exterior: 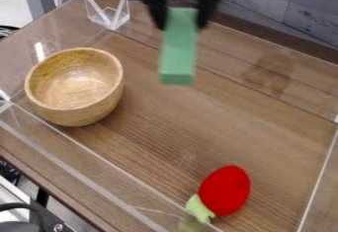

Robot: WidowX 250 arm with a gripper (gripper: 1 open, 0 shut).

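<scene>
My gripper (179, 4) is at the top of the view, dark and motion-blurred, shut on a green block (177, 53) hanging beneath it. A wooden bowl (75, 108) sits on the table at the left, lower left of the block. A red object (227, 191) with a light green tip lies near the front right. The gripper's fingers are blurred, one on either side of the green block.
A small clear wire-like item (110, 11) stands at the back left. The wooden table (238, 117) is bare through the middle. Cables and dark hardware are at the left edges.
</scene>
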